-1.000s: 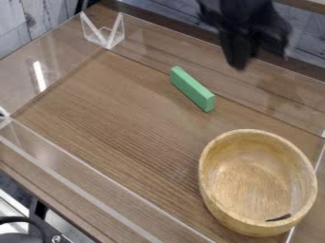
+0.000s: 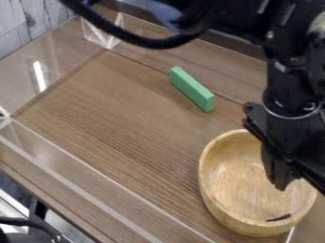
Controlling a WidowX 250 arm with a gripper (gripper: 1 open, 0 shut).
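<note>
The black gripper [image 2: 282,171] is low over the right part of a round, light wooden bowl [image 2: 222,190], covering its upper right. Its fingertips are dark and hard to make out against the housing; nothing is seen held. A small dark thin piece [image 2: 277,218] lies in the bottom of the bowl. A green block [image 2: 193,88] lies on the wooden table [image 2: 114,142], above and left of the bowl.
A clear plastic stand [image 2: 102,28] is at the back left. The table's left and middle are clear. The black arm spans the top and right of the view.
The gripper has come down and forward from the back right of the table to low over the bowl. The bowl and green block have not moved.
</note>
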